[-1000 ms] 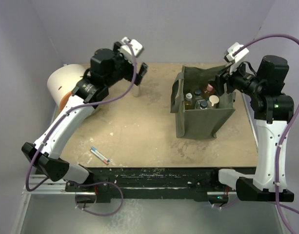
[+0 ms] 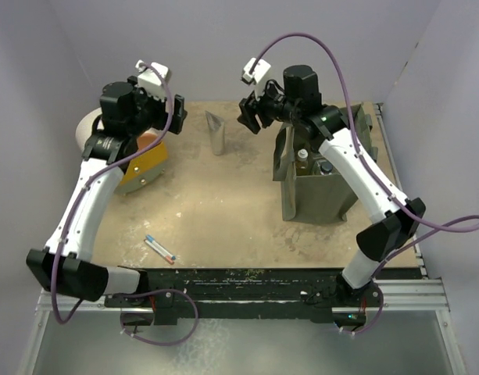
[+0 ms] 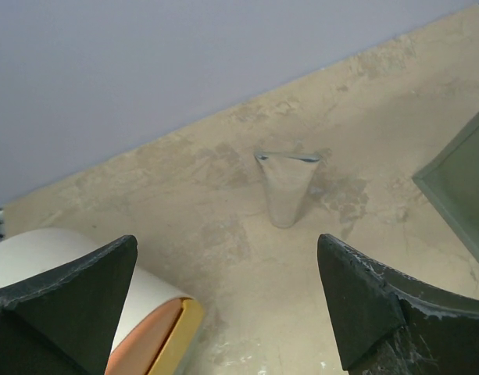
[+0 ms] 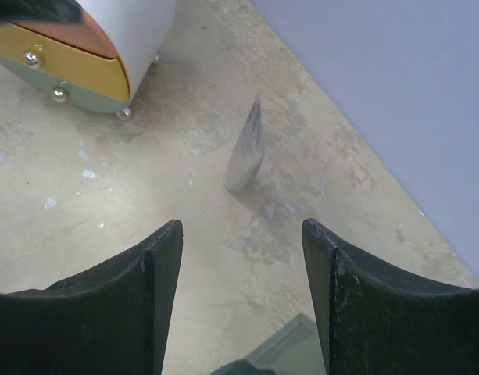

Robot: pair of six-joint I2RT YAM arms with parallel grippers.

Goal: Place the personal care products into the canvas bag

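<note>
A silvery tube (image 2: 216, 137) stands alone at the back middle of the table, seen also in both wrist views. The olive canvas bag (image 2: 313, 199) stands at the right, with bottles (image 2: 302, 161) inside, partly hidden by my right arm. My right gripper (image 2: 253, 117) is open above and left of the bag, with the tube (image 4: 243, 152) beyond its fingers. My left gripper (image 2: 169, 113) is open over the back left, left of the tube, with nothing between its fingers.
A white container with orange and yellow front (image 2: 137, 168) sits at the left. Two markers (image 2: 159, 248) lie at the front left. The middle of the table is clear.
My right gripper has moved left from over the bag toward the tube. My left gripper has drawn back left from over the tube.
</note>
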